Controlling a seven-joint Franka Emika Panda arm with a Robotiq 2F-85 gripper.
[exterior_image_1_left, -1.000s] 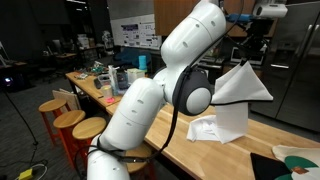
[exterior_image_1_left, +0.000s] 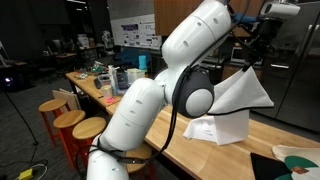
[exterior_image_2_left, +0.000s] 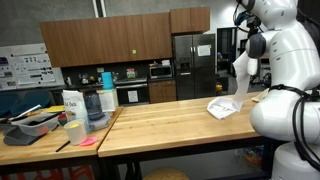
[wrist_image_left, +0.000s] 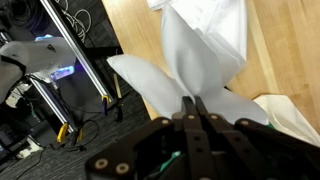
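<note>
A white cloth (exterior_image_1_left: 238, 105) hangs from my gripper (exterior_image_1_left: 250, 68), raised over the wooden table. Its lower part trails onto the tabletop, where a flat white portion (exterior_image_1_left: 202, 130) lies. In the wrist view the cloth (wrist_image_left: 195, 60) fans out from my gripper, whose fingers are shut with a pinch of it between them. From the other side, the hanging cloth (exterior_image_2_left: 241, 80) shows as a narrow strip, partly covered by the arm, with a spread part (exterior_image_2_left: 222, 106) on the table.
The wooden table (exterior_image_2_left: 160, 124) is bare in its middle. A green-and-white item (exterior_image_1_left: 297, 156) and a dark pad (exterior_image_1_left: 267, 167) lie near its right end. Stools (exterior_image_1_left: 70, 118) stand along one side. A pitcher (exterior_image_2_left: 93, 104) and other containers stand at the far end.
Very little differs. The hanging cloth has swayed and its outline shifted slightly, while the arm and gripper stay almost in place.
</note>
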